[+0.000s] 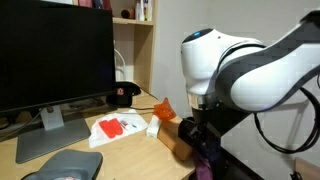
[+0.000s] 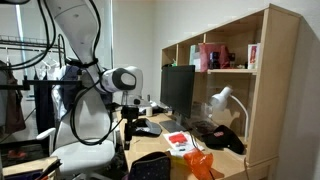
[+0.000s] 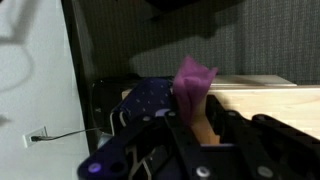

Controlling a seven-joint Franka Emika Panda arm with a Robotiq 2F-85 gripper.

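Note:
My gripper reaches in from the bottom of the wrist view, its black fingers near the edge of a pale wooden surface. A purple, cloth-like piece rises in front of the fingers, its lower part running down toward the gap between them. Whether they pinch it cannot be told. In exterior view 1 the gripper is dark and partly hidden under the white arm, above a purple patch at the bottom edge. Exterior view 2 has the gripper small, beside the desk.
A monitor, a grey pad, red items on white paper and an orange object are on the desk. A black bag lies near its front. A chair stands beyond.

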